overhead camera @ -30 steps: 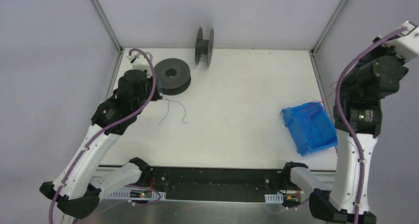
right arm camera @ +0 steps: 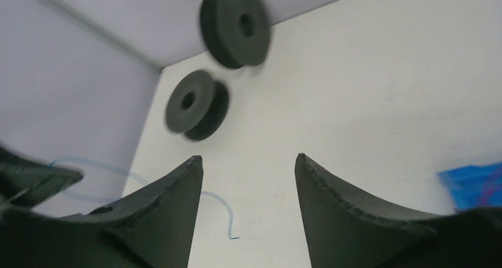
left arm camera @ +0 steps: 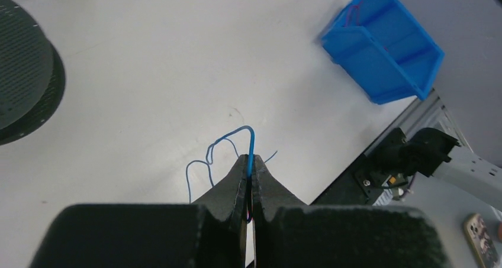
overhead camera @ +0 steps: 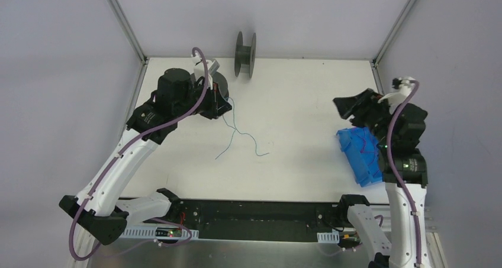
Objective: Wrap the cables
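A thin blue cable [left arm camera: 248,152] is pinched between the fingertips of my left gripper, which is shut on it. Its loose ends hang down, and in the top view the cable [overhead camera: 234,128] spreads in loops and tails over the white table. The right gripper stands open and empty, in the air near the blue bin [overhead camera: 359,155]. Reddish cable shows inside that bin. In the right wrist view two dark spools appear: one lies flat [right arm camera: 189,100] on the table, the other stands on its edge [right arm camera: 244,24].
The flat spool [overhead camera: 223,83] is partly hidden under my left arm in the top view, while the upright spool [overhead camera: 245,54] is at the table's back edge. The white table [overhead camera: 296,114] is bare between the blue cable and the bin.
My left gripper has moved right with the blue cable dangling from it, now covering part of the flat spool. My right arm has swung inward from the far right, no longer at the red cable.
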